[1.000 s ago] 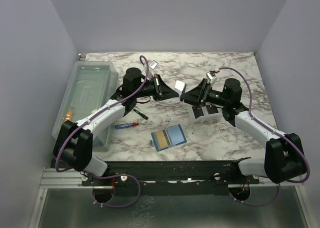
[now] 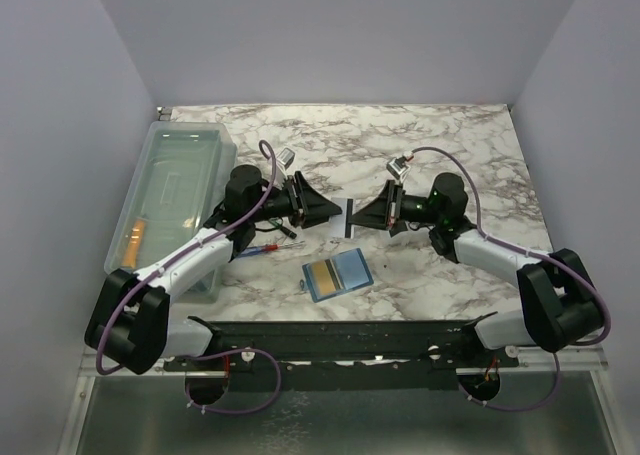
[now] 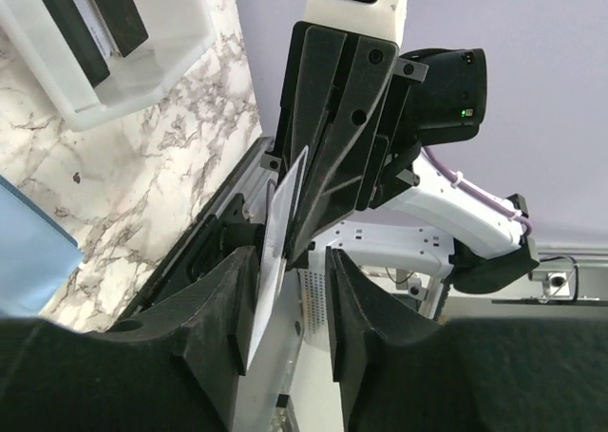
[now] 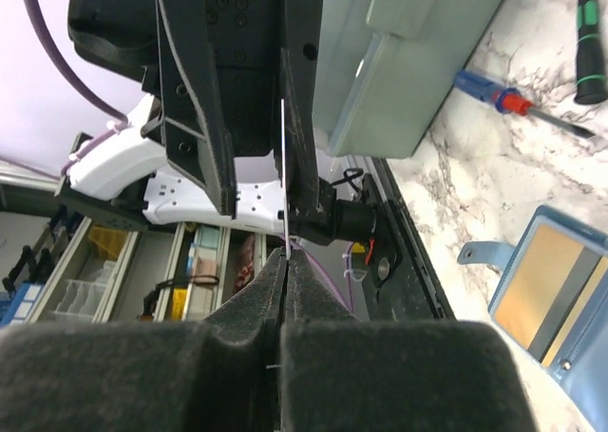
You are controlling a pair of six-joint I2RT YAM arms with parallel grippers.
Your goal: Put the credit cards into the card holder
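A white card (image 2: pixel 340 221) is held upright between my grippers at the middle. My right gripper (image 2: pixel 358 218) is shut on it; in the right wrist view the card shows edge-on as a thin line. My left gripper (image 2: pixel 322 211) is at its other side, fingers partly apart around the card in the left wrist view. The white card holder (image 3: pixel 152 71), with dark cards in it, shows in the left wrist view. An open blue case (image 2: pixel 350 272) with tan and grey cards inside lies below the grippers.
A translucent bin (image 2: pixel 160 195) stands at the left. A blue-red screwdriver (image 4: pixel 484 88) and a dark green screwdriver (image 4: pixel 589 52) lie beside it. Marble surface at the back is clear.
Both grippers have moved down and to the left in the top view, toward the front, with the white card between them.
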